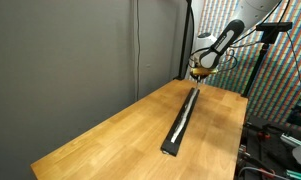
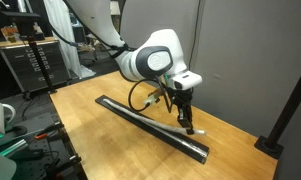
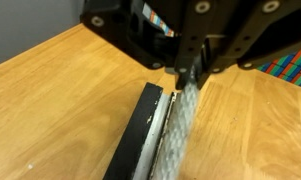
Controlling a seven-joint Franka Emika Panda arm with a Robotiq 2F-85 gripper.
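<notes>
A pale grey rope-like strand point(image 3: 174, 143) runs from my gripper, which is shut on its end. In exterior view 1 the strand point(image 1: 180, 126) stretches nearly straight along a long black channel point(image 1: 170, 149) on the wooden table. My gripper point(image 1: 197, 79) is over the channel's far end there. Exterior view 2 shows the gripper point(image 2: 187, 128) low above the near end of the channel point(image 2: 198, 153), with the strand point(image 2: 150, 119) leading back along it. Whether the strand sits fully down in the groove cannot be told.
Wide bare table point(image 1: 100, 140) lies to the left of the channel in exterior view 1. A grey wall panel point(image 1: 80, 70) stands behind it. Dark equipment point(image 1: 283, 145) occupies the right edge.
</notes>
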